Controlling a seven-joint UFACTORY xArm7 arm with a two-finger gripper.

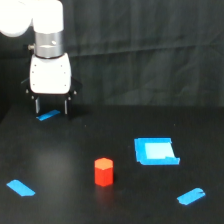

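My gripper (52,108) is at the back left, its white body hanging upright with two dark fingers spread. A flat blue piece (48,115) lies on the dark table just beneath the gap between the fingers. Whether the fingers reach down on either side of it is hard to tell at this size. Nothing shows held. In the front middle stands a red hexagonal block (103,172), well apart from the gripper.
A shallow blue tray (143,158) with a pale inside is at the right. One flat blue piece (20,188) lies front left, another blue piece (191,196) front right. The dark table between them is clear.
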